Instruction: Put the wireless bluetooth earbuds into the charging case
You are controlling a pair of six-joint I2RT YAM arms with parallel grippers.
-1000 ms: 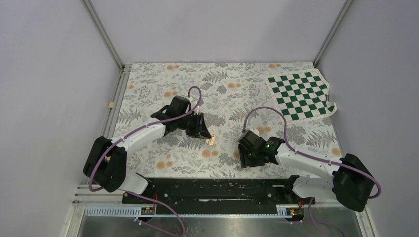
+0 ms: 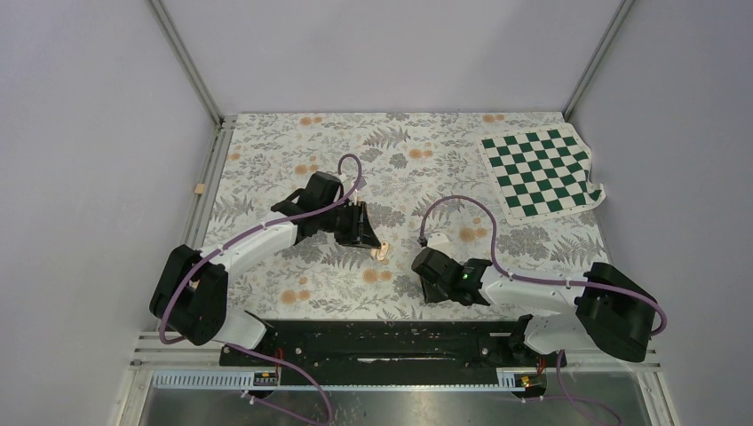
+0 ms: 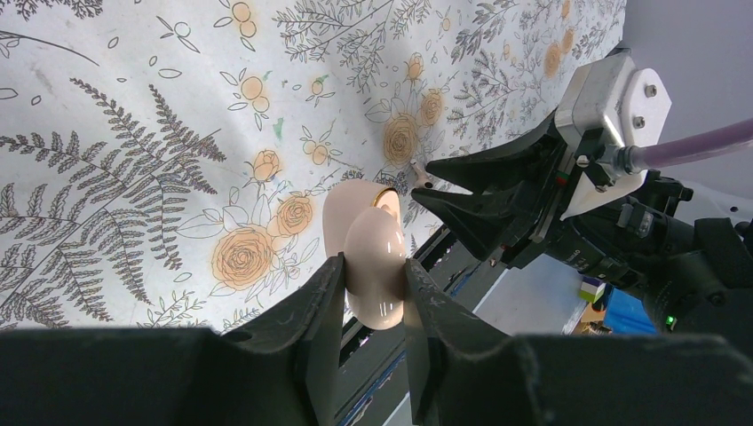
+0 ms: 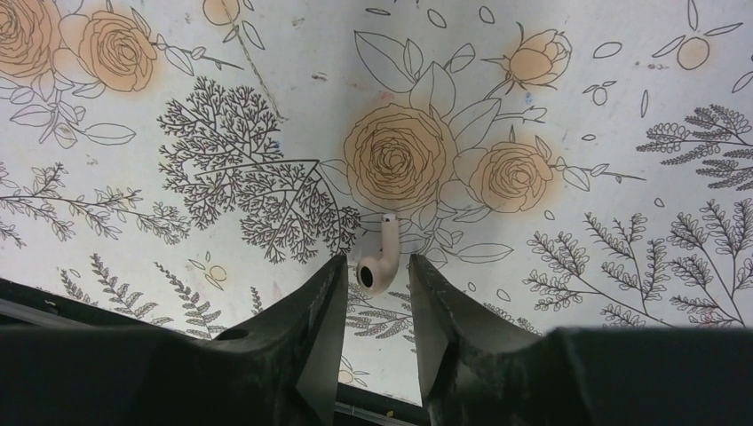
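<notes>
A pale pink, open charging case (image 3: 373, 266) with a gold rim is held in my left gripper, shut on it, well above the table; it also shows beside that gripper in the top view (image 2: 383, 250). A small pale earbud (image 4: 382, 262) with a dark tip lies on the flowered mat. My right gripper is low over it, part open, a finger on either side of the earbud; whether they touch it I cannot tell.
The flowered mat (image 2: 293, 151) is mostly clear. A green and white checkered board (image 2: 542, 173) lies at the back right. The table's front edge (image 2: 400, 324) runs close below both grippers.
My right arm has moved left, toward my left gripper. The left gripper with the case has stayed in place.
</notes>
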